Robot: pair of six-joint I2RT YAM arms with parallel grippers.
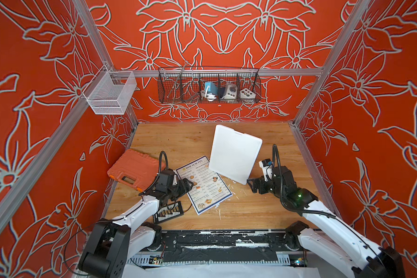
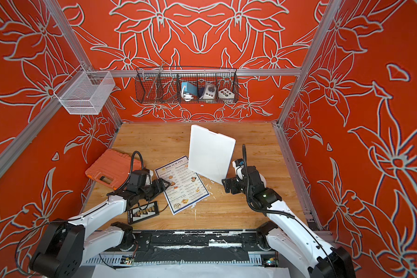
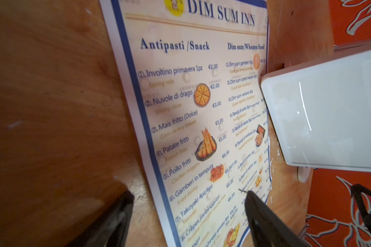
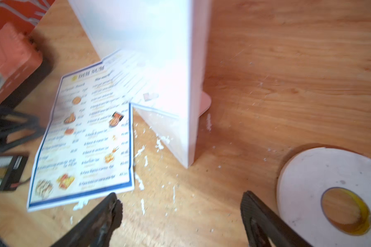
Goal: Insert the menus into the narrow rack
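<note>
A Dim Sum Inn menu [image 1: 201, 185] lies flat on the table, reaching to the standing white board [image 1: 234, 153], which looks like the narrow rack, though I cannot tell surely. My left gripper [image 1: 186, 185] hovers low at the menu's left edge; in the left wrist view its fingers are apart with nothing held. My right gripper [image 2: 229, 185] is open and empty beside the board's lower right corner.
An orange case [image 1: 129, 162] and a small black device [image 1: 169, 212] sit at the left. A tape roll [image 4: 301, 193] lies right of the board. Wire baskets [image 1: 208, 69] hang on the walls.
</note>
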